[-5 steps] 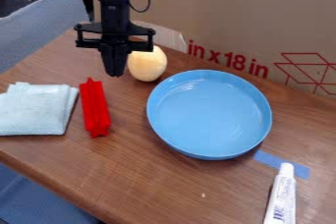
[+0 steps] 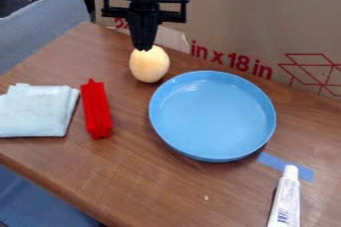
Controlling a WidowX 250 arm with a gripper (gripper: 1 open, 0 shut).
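Note:
My black gripper [image 2: 143, 42] hangs above a pale yellow round object [image 2: 150, 66] at the upper middle of the table, its fingertips just over that object's top, with nothing seen between them; it looks shut. To the right lies an empty blue plate [image 2: 212, 115]. A red elongated object [image 2: 98, 109] lies to the left of the plate, beside a folded light blue cloth [image 2: 34, 112].
A white tube [image 2: 285, 199] lies at the front right by blue tape. A cardboard box [image 2: 246, 27] stands along the back, and a grey padded edge [image 2: 40, 37] runs at the left. The front middle of the table [image 2: 154, 191] is clear.
My gripper has moved right and up, from left of the pale round object to above it. The objects on the table look unmoved.

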